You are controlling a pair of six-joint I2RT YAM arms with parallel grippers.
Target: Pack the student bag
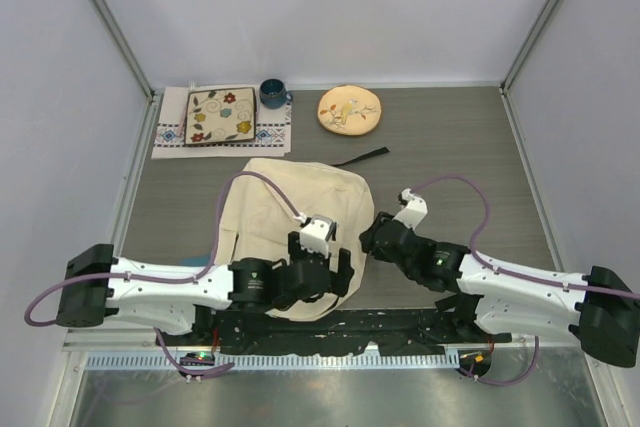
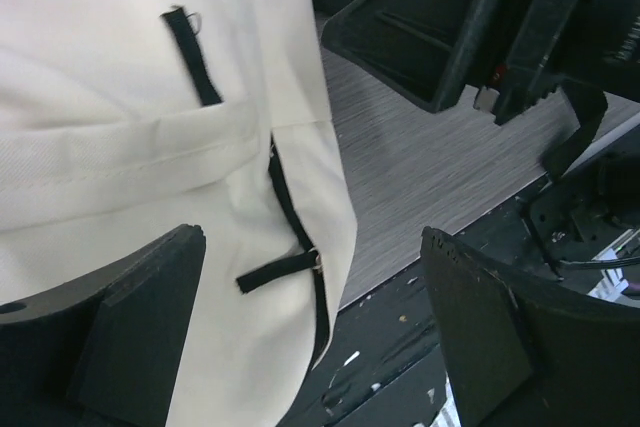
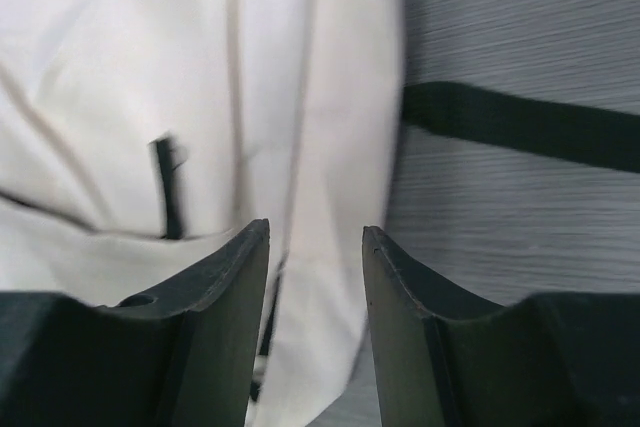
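A cream canvas bag (image 1: 275, 192) with black zipper pulls and straps lies on the grey table, front-centre. My left gripper (image 1: 318, 272) hovers over its lower right part; in the left wrist view its open fingers (image 2: 120, 347) frame a black zipper pull (image 2: 275, 272). My right gripper (image 1: 375, 237) is above the bag's right edge, open, its fingertips close together over the cream fabric (image 3: 340, 177). A black strap (image 3: 520, 127) runs right from the bag.
At the back stand a floral-patterned case (image 1: 220, 117) on a patterned mat, a blue mug (image 1: 273, 94) and a round bird-decorated pad (image 1: 349, 110). A blue item (image 1: 190, 262) is partly hidden at left. The right of the table is mostly clear.
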